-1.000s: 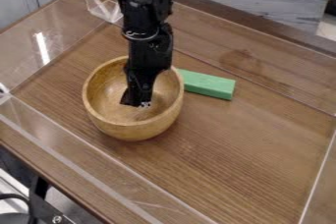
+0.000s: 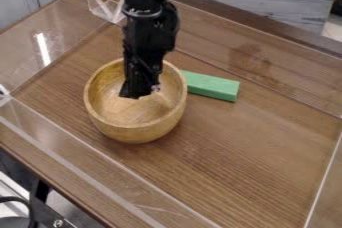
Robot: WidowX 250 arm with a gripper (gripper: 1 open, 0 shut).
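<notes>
The black arm hangs down from the top centre, and its gripper [image 2: 136, 90] is over the left-middle part of a wooden bowl [image 2: 135, 126], low at its opening. The gripper looks shut, with nothing visible between its fingers, though its dark tips are hard to make out. A green block [image 2: 211, 85] lies just right of the bowl, behind it.
The bowl stands on a wooden table [image 2: 247, 162] with open space at the right and front. A clear plastic item [image 2: 107, 7] is at the back left. A black cable lies beyond the table's lower-left edge.
The gripper has moved slightly up within the bowl's area. The bowl and green block look unmoved.
</notes>
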